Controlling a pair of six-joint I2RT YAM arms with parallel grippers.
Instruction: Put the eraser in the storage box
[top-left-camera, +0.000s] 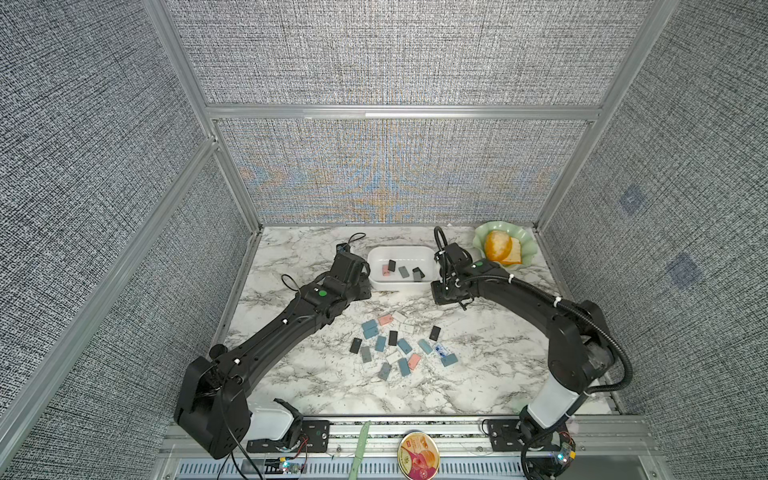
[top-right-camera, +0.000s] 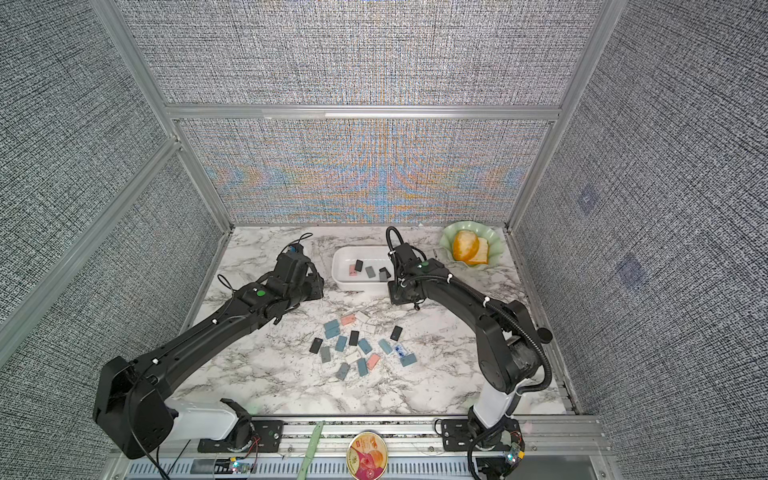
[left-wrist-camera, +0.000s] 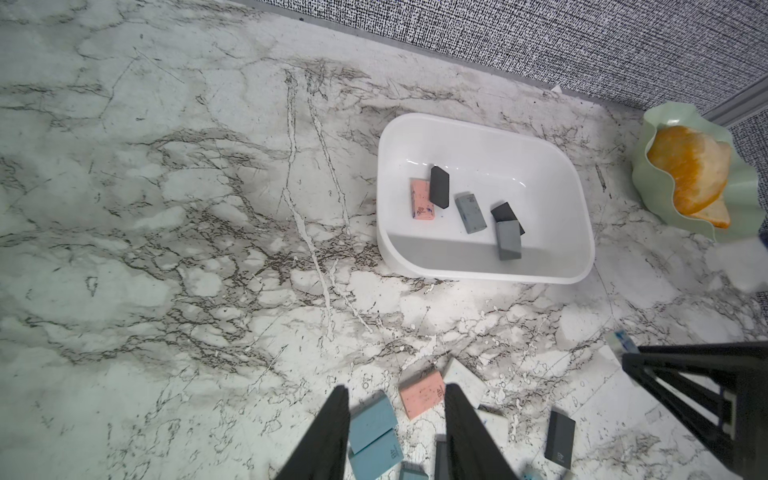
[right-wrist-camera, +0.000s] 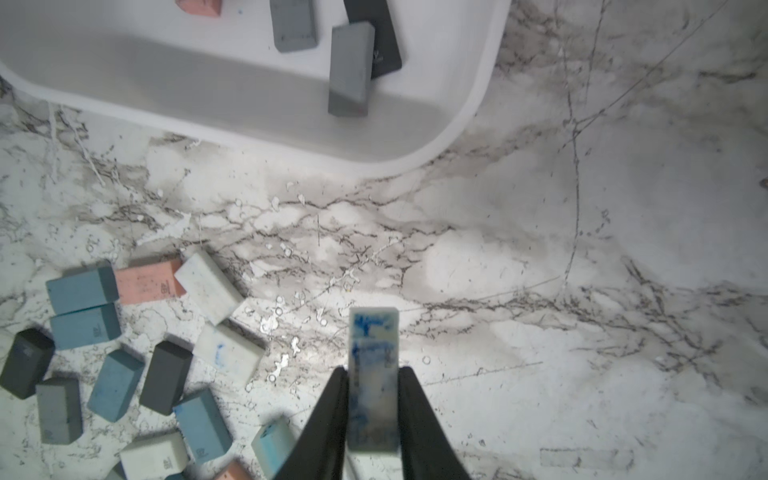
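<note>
My right gripper is shut on a white eraser (right-wrist-camera: 373, 344) with blue marks, held above the table just in front of the white storage box (right-wrist-camera: 240, 128). The left wrist view shows it at the box's front right corner. The box (left-wrist-camera: 480, 264) holds several grey, black and pink erasers. My left gripper is open, above and left of the box, with nothing visibly held between its fingers.
Loose blue, pink, white, grey and black erasers (top-left-camera: 380, 344) lie mid-table in front of the box. A green bowl (top-left-camera: 524, 240) with bread stands at the back right. The table's left part is clear apart from my left arm.
</note>
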